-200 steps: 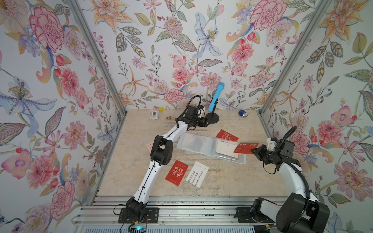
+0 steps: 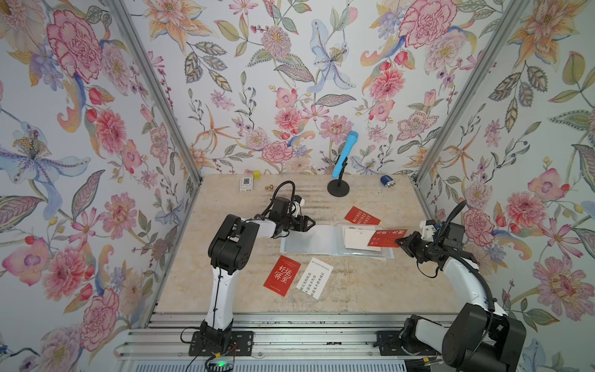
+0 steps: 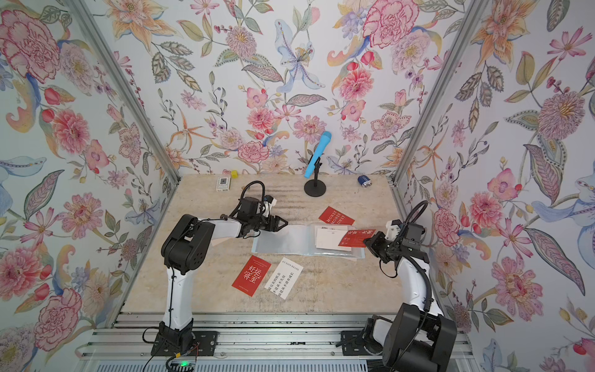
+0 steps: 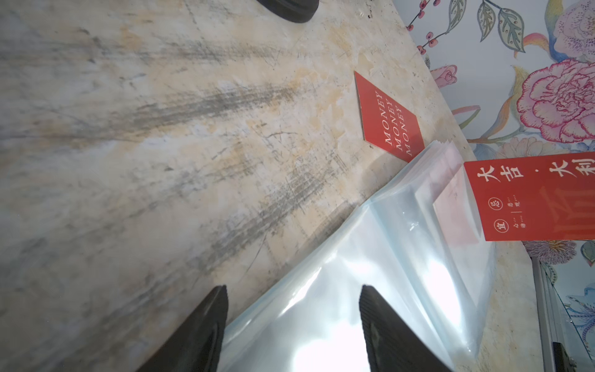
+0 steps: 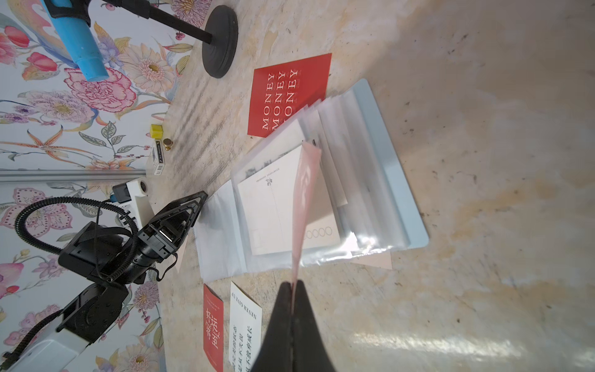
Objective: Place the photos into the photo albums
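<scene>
An open clear photo album lies mid-table, white cards in its right-hand pages. My right gripper is shut on a red card held over the album's right half. My left gripper is low over the album's left pages near their back edge, fingers apart with nothing between them. A red MONEY card lies behind the album. A red card and a white card lie in front of it.
At the back stand a blue object on a black stand, a can, a small box and a yellow item. The table is clear at front right and far left.
My left gripper has moved left and toward the front, down to the album. The album lies straighter, and the red card in my right gripper has shifted slightly left.
</scene>
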